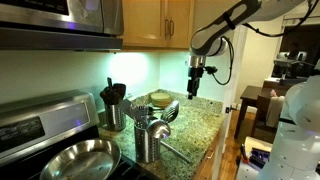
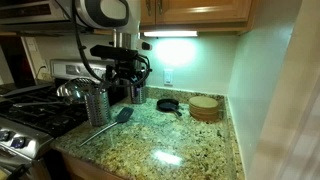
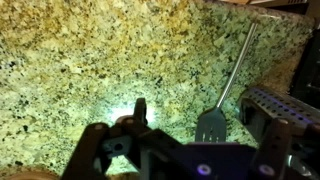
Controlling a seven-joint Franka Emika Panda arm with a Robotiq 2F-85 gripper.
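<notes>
My gripper is open above the granite counter, with nothing between its fingers. Exterior view 1 has the gripper in the air over the counter's right side. A spatula with a dark head and long grey handle lies flat on the stone, its head below and between the fingers in the wrist view. From the other side, the spatula rests in front of a perforated metal utensil holder. A small dark pan lies farther back.
Round tan baskets or lids stand near the back wall. The stove with a large steel pan borders the counter. A crock of dark utensils sits behind the utensil holder. Much of the counter's front is clear.
</notes>
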